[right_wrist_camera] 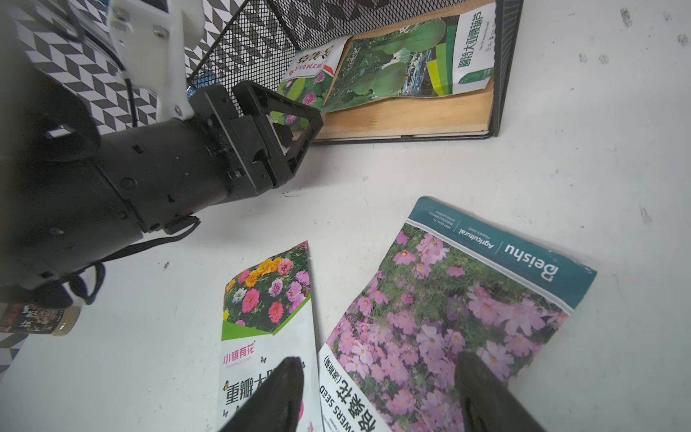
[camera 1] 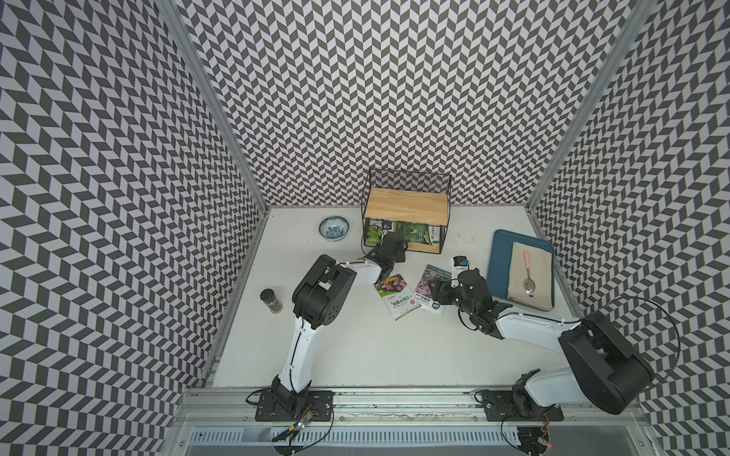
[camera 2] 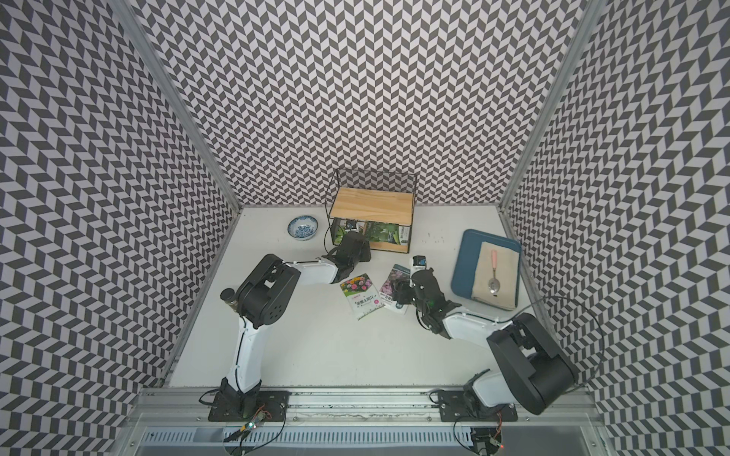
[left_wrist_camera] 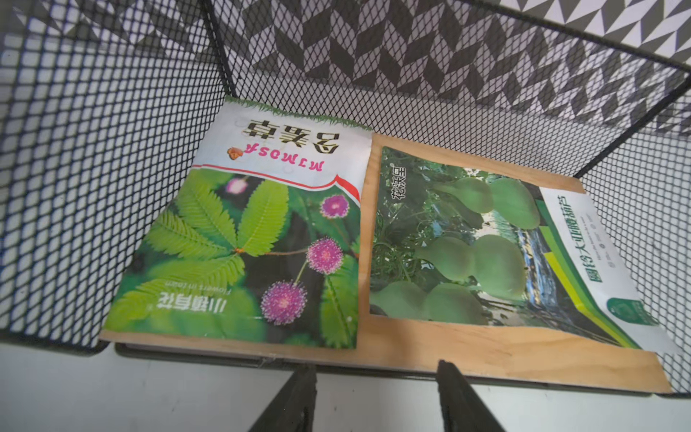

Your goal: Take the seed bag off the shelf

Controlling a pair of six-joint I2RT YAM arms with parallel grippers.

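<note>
On the wooden lower board of the black mesh shelf point(left_wrist_camera: 576, 367) lie two seed bags. The mimosa bag point(left_wrist_camera: 252, 237) is on the left, flat and close to the front edge; the green gourd bag point(left_wrist_camera: 468, 244) is on the right. Just outside that front edge, in the left wrist view, my left gripper has its fingertips apart with nothing between them. My right gripper is open over the table, above a pink-flower seed bag point(right_wrist_camera: 439, 324). Beside that one lies another seed bag point(right_wrist_camera: 270, 338) with mixed flowers.
A blue-patterned bowl point(camera 1: 334, 228) stands left of the shelf, and a small jar point(camera 1: 270, 300) stands further forward. At the right is a blue tray point(camera 1: 502, 243) with a cloth and a spoon point(camera 1: 528, 277). The front of the table is clear.
</note>
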